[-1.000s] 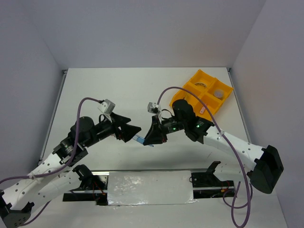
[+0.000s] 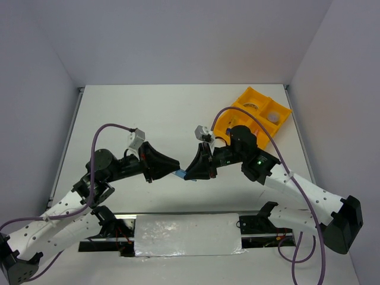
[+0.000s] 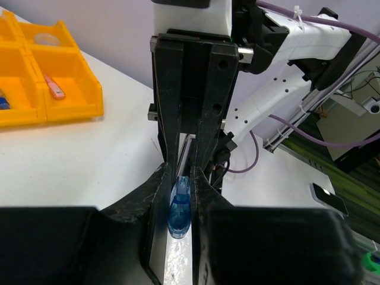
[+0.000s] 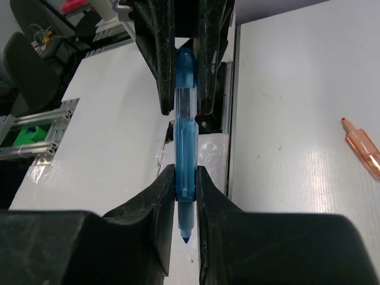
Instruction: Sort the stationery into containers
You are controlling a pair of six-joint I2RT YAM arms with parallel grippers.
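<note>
A blue pen (image 4: 186, 148) spans between both grippers over the table's middle, near its front. My left gripper (image 2: 173, 168) is shut on its rounded blue end (image 3: 179, 214), seen close up in the left wrist view. My right gripper (image 2: 191, 174) is shut on the pen's body; the narrow tip points down in the right wrist view. A peach-coloured marker (image 4: 363, 148) lies on the white table. The orange divided container (image 2: 261, 107) stands at the back right, holding a pink item (image 3: 54, 86) and a blue one (image 3: 3, 102) in separate compartments.
The white tabletop (image 2: 136, 107) is clear at the back left. Grey walls stand round it, with a metal rail along the edges. A phone (image 3: 328, 199) lies at the right side in the left wrist view.
My right arm has shifted right, and my left gripper has moved right onto the pen's end, which it now grips.
</note>
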